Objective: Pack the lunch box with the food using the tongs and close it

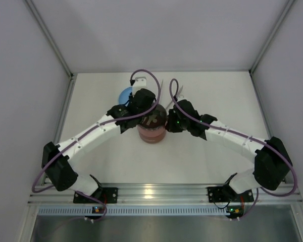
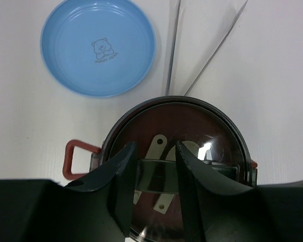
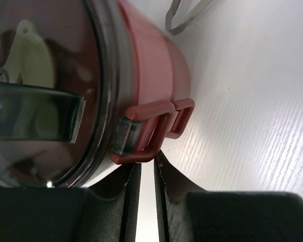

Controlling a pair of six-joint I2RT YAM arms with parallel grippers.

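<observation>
The lunch box is a round pink pot with a dark brown see-through lid, upright near the table's middle. Across the lid runs a dark strap handle. My left gripper is over the lid, its fingers parted, with part of the strap showing between them; contact cannot be told. At the lid's right side, my right gripper is shut on the lower end of a red side handle. Another red side handle sticks out on the left. The lid lets some of the pot's contents show.
A blue plate with a bear print lies behind and left of the box. A pair of thin metal tongs lies behind it. Both arms crowd the box; the table is clear at far right.
</observation>
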